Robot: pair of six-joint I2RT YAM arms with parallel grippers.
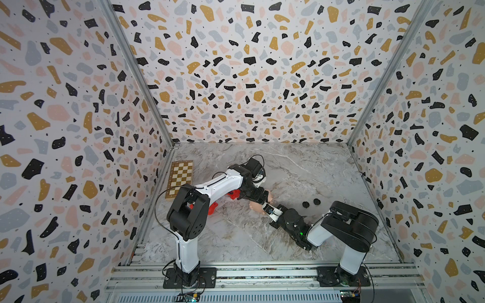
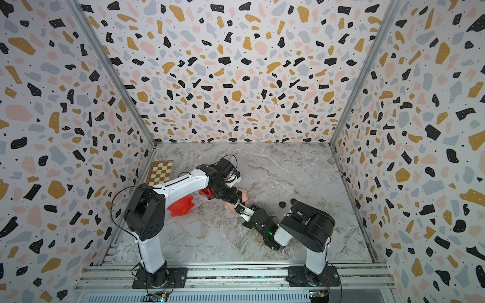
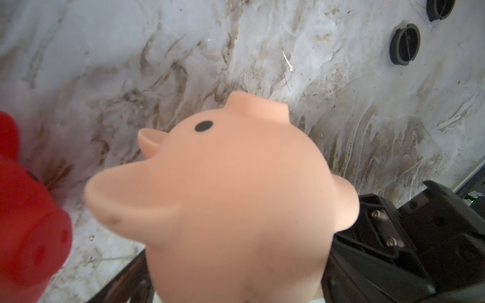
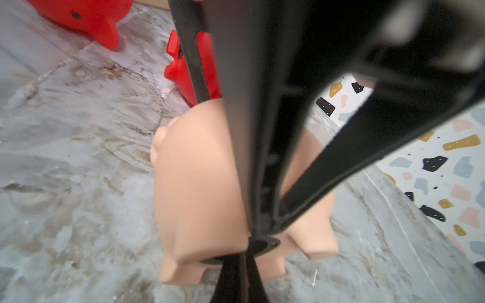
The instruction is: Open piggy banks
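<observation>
A peach piggy bank lies on its side under my left gripper, whose fingers sit either side of its body in the left wrist view; the view shows no clear grip. My right gripper is shut, its tips at the dark round plug low on the pig's body in the right wrist view. Red piggy banks stand to the left and behind, partly hidden by the left arm.
Two black round plugs lie on the marble at the right. A checkered board lies at the back left. The back and right of the table are mostly clear.
</observation>
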